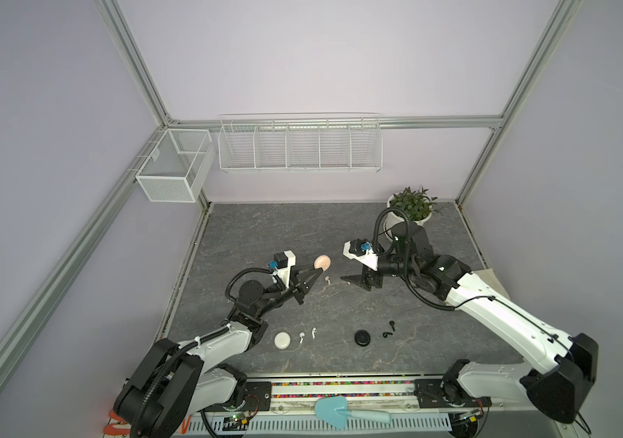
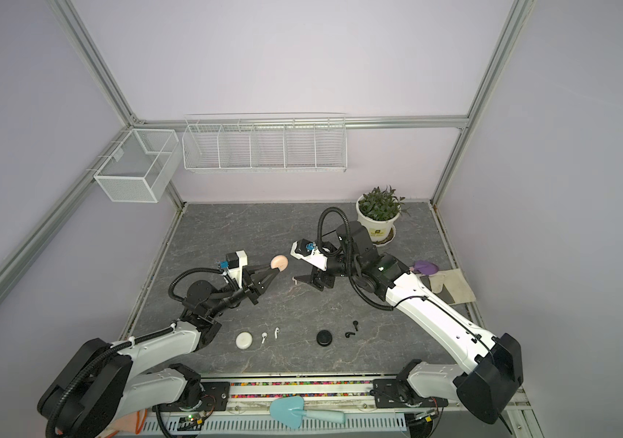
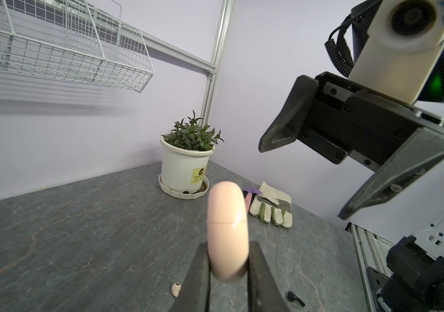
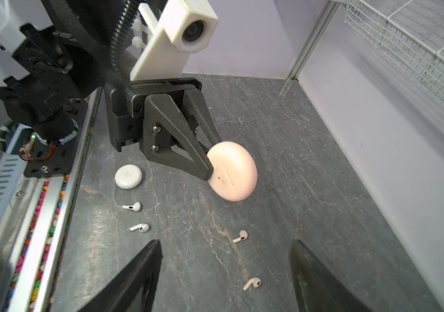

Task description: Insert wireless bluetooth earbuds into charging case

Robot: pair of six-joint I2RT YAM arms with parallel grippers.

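Note:
My left gripper is shut on a pale pink charging case, raised with its lid seam facing my right gripper, which hangs open just to the right, empty. Pale earbuds lie on the counter beneath them. A white round case with white earbuds sits at the front left; a black round case with black earbuds sits at the front right.
A potted plant stands at the back right, gloves lie at the right side, and wire baskets hang on the walls. The grey counter's back left is clear.

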